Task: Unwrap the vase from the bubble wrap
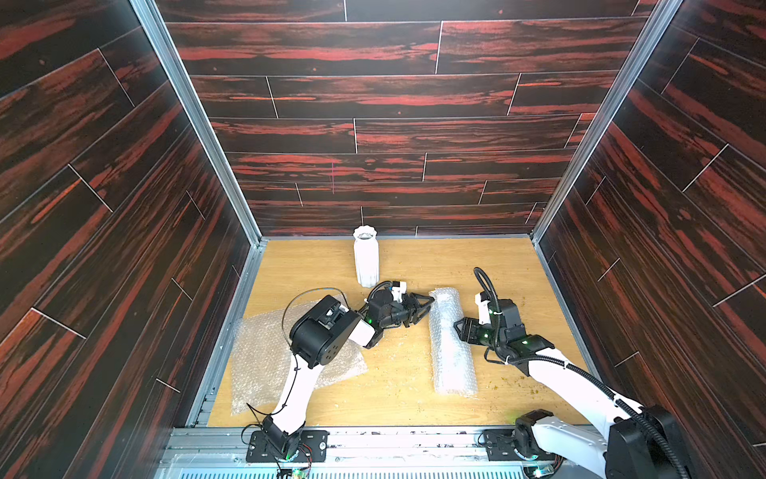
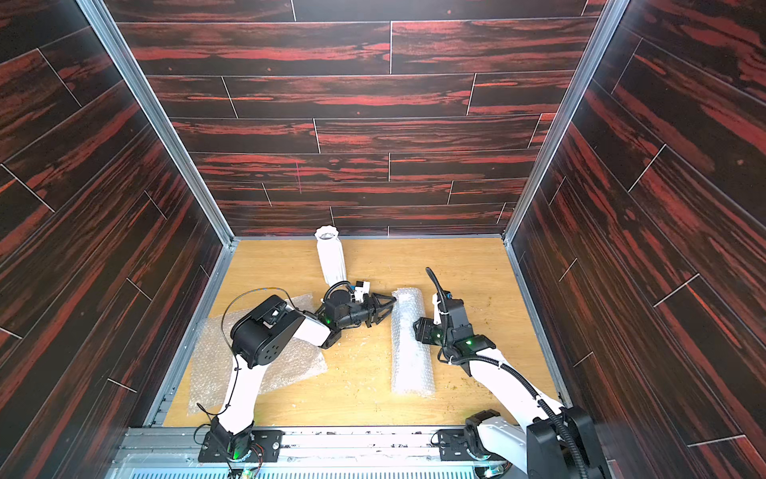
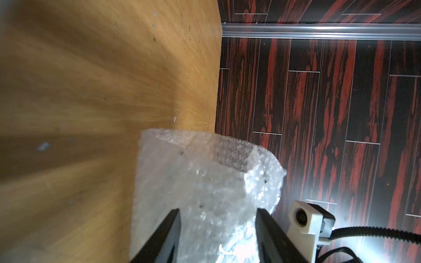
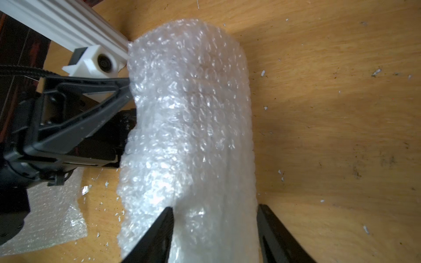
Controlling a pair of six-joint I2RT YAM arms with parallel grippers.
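A long bundle of bubble wrap (image 1: 453, 359) lies upright-to-back along the table's right-centre; what it holds is hidden. My right gripper (image 1: 464, 330) is shut on the wrap at its right side, its fingertips over it in the right wrist view. My left gripper (image 1: 423, 307) is at the bundle's far-left end, fingers apart, close against the wrap (image 3: 197, 188). A white fluted vase (image 1: 366, 259) stands at the back, behind my left gripper.
A flattened sheet of bubble wrap (image 1: 263, 367) covers the left of the table, under my left arm. Bare table (image 1: 494, 263) shows at the back right and front middle. Walls enclose the sides and back.
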